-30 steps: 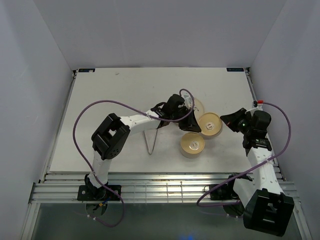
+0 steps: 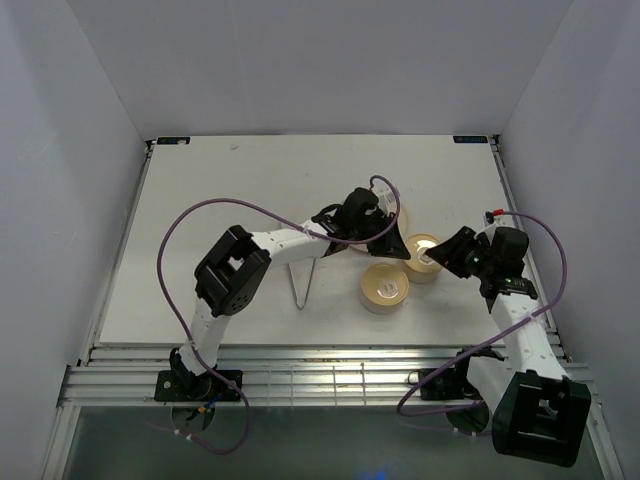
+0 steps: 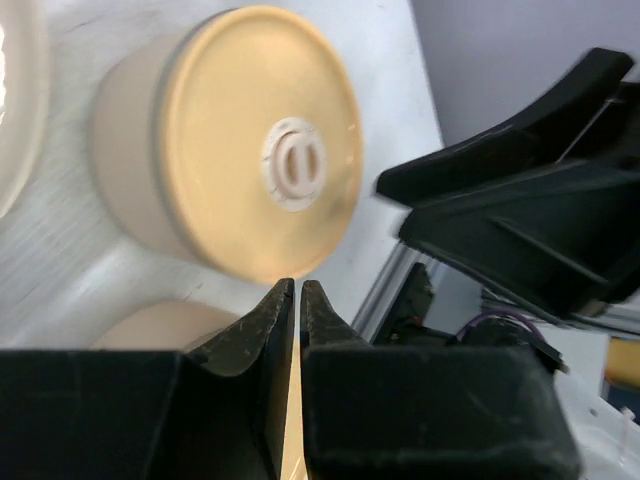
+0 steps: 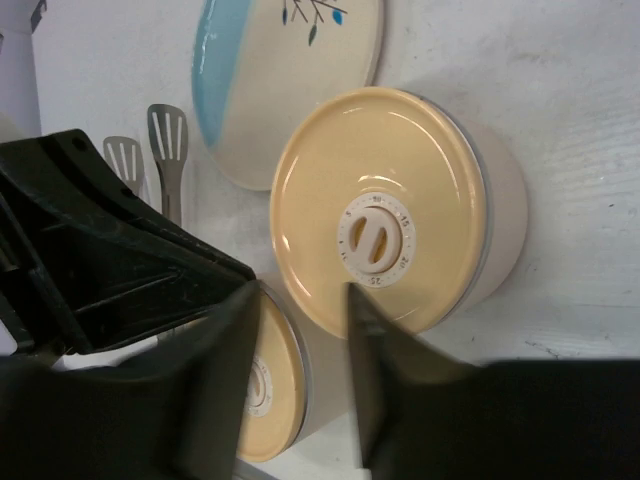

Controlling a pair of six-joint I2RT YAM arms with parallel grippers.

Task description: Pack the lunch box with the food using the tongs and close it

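Two cream lunch boxes with yellow lids stand on the white table: the rear one [image 2: 416,265] [image 4: 410,160] and the front one [image 2: 383,290] [image 4: 262,420]. My left gripper [image 2: 395,252] hangs just left of the rear box, above the front one, its fingers close together; whether anything is between them cannot be seen. My right gripper [image 2: 440,252] is at the rear box's right side, over its lid, fingers apart with nothing visible between them.
A blue-and-white plate [image 4: 290,90] lies behind the boxes. Two metal utensils [image 4: 168,140] lie to the left. The back and left of the table are largely clear.
Since a second ago my right gripper has moved left and down onto the rear box, its fingers spreading. My left gripper has shifted slightly right.
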